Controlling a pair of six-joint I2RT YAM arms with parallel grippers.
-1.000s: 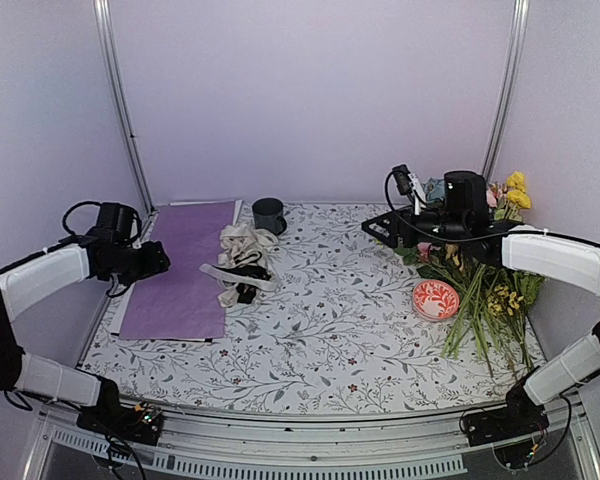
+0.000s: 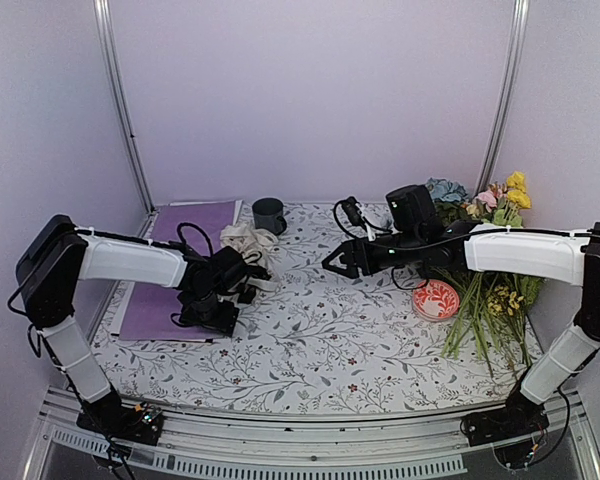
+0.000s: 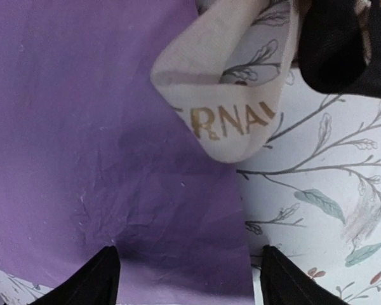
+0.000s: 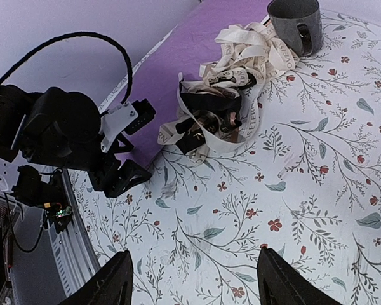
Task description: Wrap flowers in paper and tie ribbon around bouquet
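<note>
The fake flowers, with long green stems, lie on the right side under my right arm. A heap of cream ribbons with black pieces lies on the purple sheet's right edge; one printed ribbon shows close in the left wrist view. My left gripper is low over the sheet's near right corner, fingers apart, open. My right gripper hangs above the middle of the table; its fingertips look apart, and whether anything is between them cannot be seen.
A dark mug stands at the back, behind the ribbons. A red and white bowl sits by the stems. The middle and front of the patterned table are clear.
My left gripper has moved right and forward from the left side down to the sheet's corner by the ribbons. My right gripper has moved left, toward the table's middle, and lower.
</note>
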